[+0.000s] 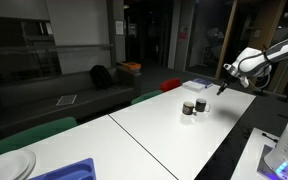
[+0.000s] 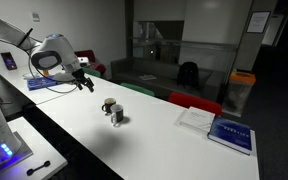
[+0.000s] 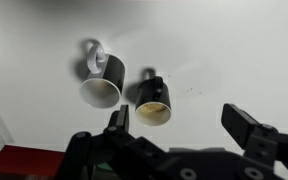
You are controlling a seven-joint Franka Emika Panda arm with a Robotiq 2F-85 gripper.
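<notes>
Two mugs stand close together on the white table (image 2: pixel 174 150). One is a two-tone mug (image 3: pixel 108 72), grey-white inside and dark outside, with a pale handle. Beside it is a black mug (image 3: pixel 155 90) with a tan interior. Exterior view 2 shows the paler mug (image 2: pixel 117 117) nearer the camera and the darker mug (image 2: pixel 109 104) behind it. My gripper is open, its fingers wide apart and nothing held. In exterior view 1, the gripper (image 1: pixel 225 72) hangs above the table, beyond and right of the mugs (image 1: pixel 188 108), touching neither.
A blue box (image 2: pixel 231 136) and a white flat item (image 2: pixel 196 119) lie at the table's right end in exterior view 2. White plates (image 1: pixel 10 164) and a blue tray (image 1: pixel 66 172) sit at the near left in exterior view 1. Much of the middle tabletop is clear.
</notes>
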